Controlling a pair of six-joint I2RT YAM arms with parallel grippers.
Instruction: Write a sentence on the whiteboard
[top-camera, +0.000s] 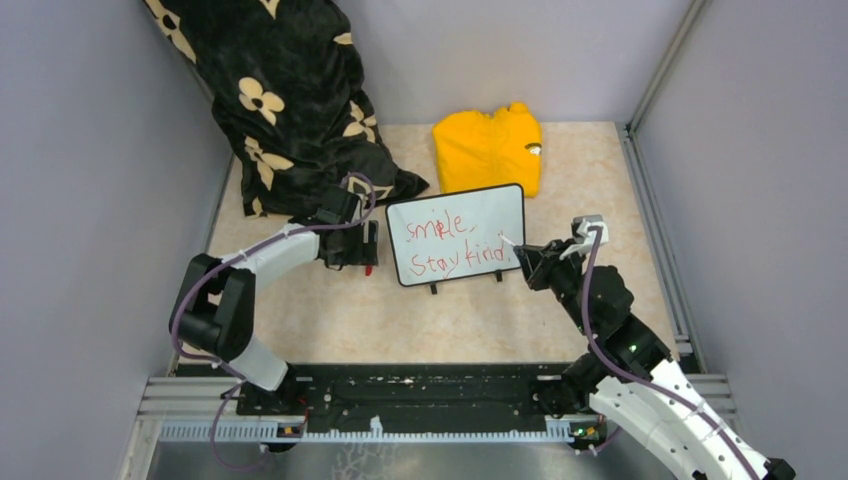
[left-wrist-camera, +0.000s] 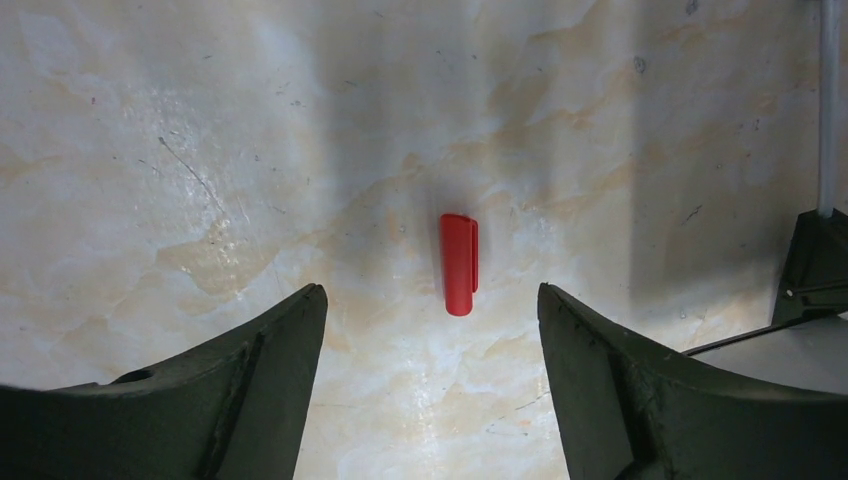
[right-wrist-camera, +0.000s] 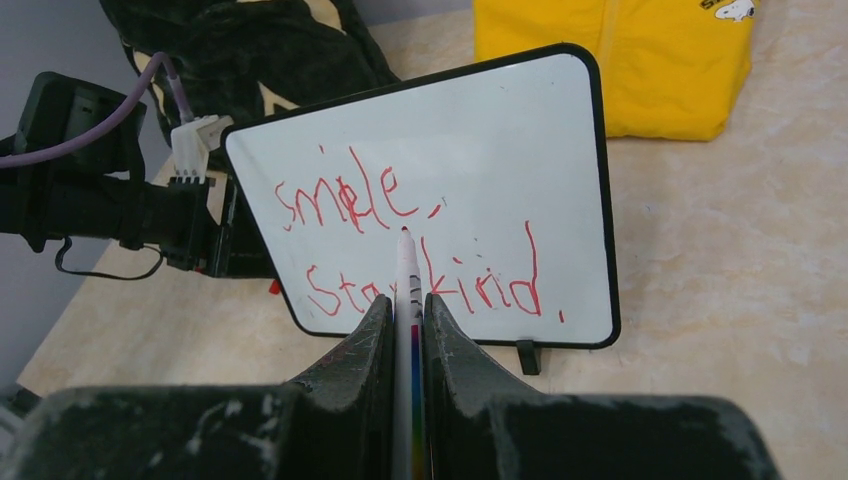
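The whiteboard (top-camera: 500, 210) carries red writing that reads "Smile, Stay kind" in the top and right wrist views. At its right side, my right gripper is shut on a white marker (right-wrist-camera: 405, 270) with a red tip. That tip points up in front of the board; whether it touches cannot be told. A red marker cap (left-wrist-camera: 459, 265) lies on the table, left of the board. Above the cap my left gripper is open, its fingers (left-wrist-camera: 275, 370) on either side of it in view and nothing between them.
A yellow cloth (top-camera: 488, 150) lies behind the board, and a dark flowered blanket (top-camera: 270, 90) hangs at the back left. Small black feet (top-camera: 434, 289) support the board. The table (top-camera: 480, 330) in front is clear.
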